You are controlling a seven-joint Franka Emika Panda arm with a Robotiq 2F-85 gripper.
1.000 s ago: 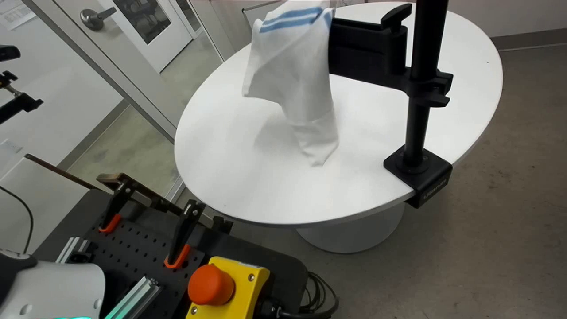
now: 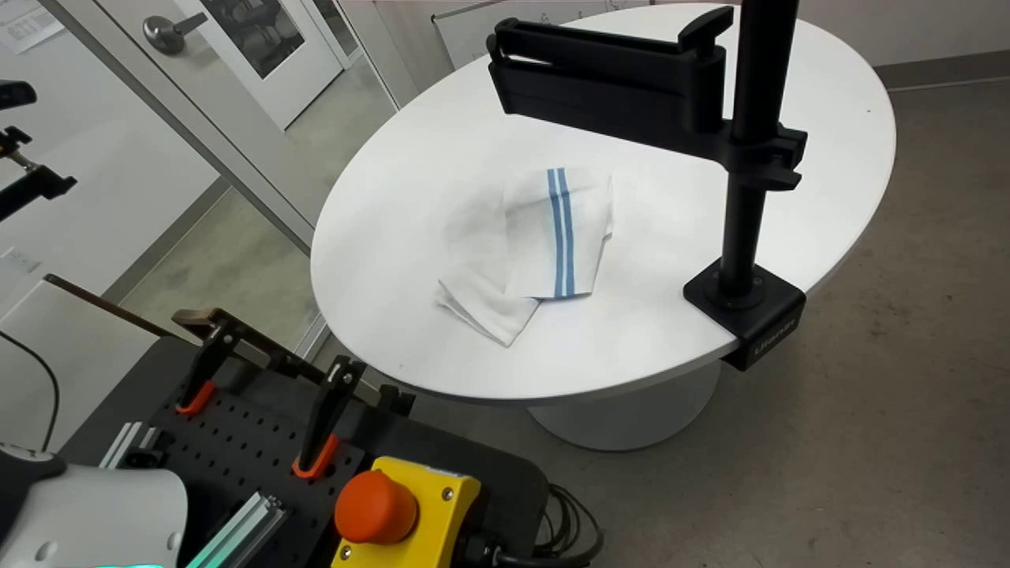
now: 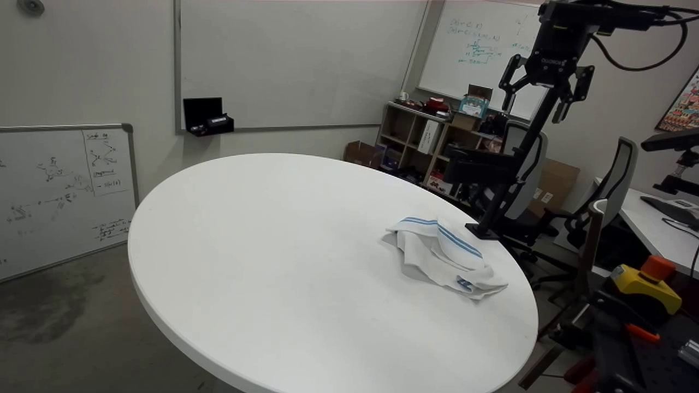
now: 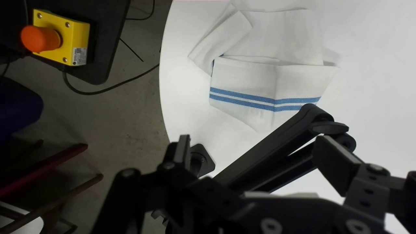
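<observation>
A white towel with two blue stripes (image 2: 535, 237) lies loosely folded on the round white table (image 2: 398, 208), with one corner poking out from under the striped part. In exterior view 2 the same towel (image 3: 445, 252) rests near the table's right side, close to the black post. High above the table is my gripper (image 3: 534, 108), its fingers spread and nothing between them. From the wrist view, the towel (image 4: 269, 84) lies ahead of the open gripper, well apart from it.
A black clamped post (image 2: 757, 189) with a folded arm (image 2: 606, 80) stands at the table's edge and reaches over it. The wrist view shows that arm (image 4: 273, 152) below my fingers. A yellow box with an orange button (image 2: 407, 511) sits off the table. Much of the tabletop is bare.
A second ago the towel hung in the air above the table in exterior view 1. Now it has dropped and lies folded over on the tabletop, free of the gripper.
</observation>
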